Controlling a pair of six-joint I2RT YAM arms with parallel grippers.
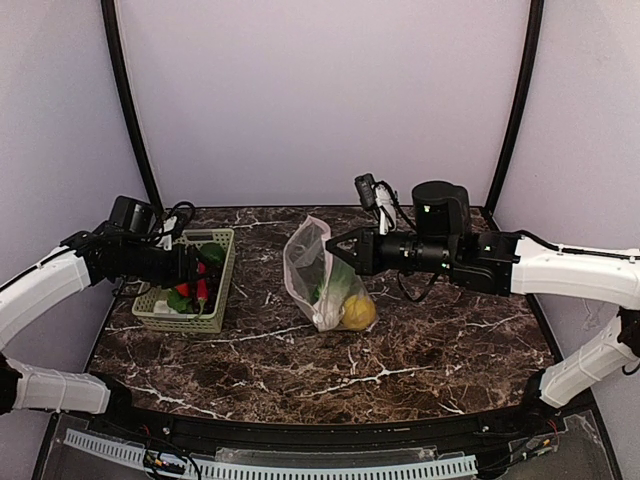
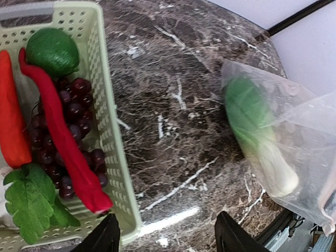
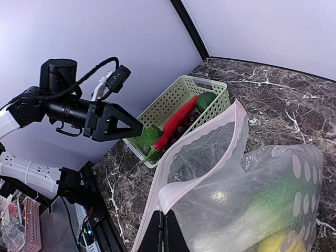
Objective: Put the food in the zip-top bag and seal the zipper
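A clear zip bag (image 1: 305, 270) stands at the centre, a green-and-white vegetable (image 2: 249, 121) and a yellow item (image 1: 355, 312) inside. My right gripper is shut on the bag's upper rim, holding it up. A green basket (image 1: 205, 322) at the left holds a red pepper (image 2: 58, 126), an orange-red item (image 2: 13, 115), grapes (image 2: 73, 110), a green round vegetable (image 2: 52, 50) and leafy greens (image 2: 31, 205). My left gripper is open above the basket's inner side, nothing between its fingers.
The marble table (image 1: 250, 370) is clear in front of the bag and basket. Walls enclose the back and sides.
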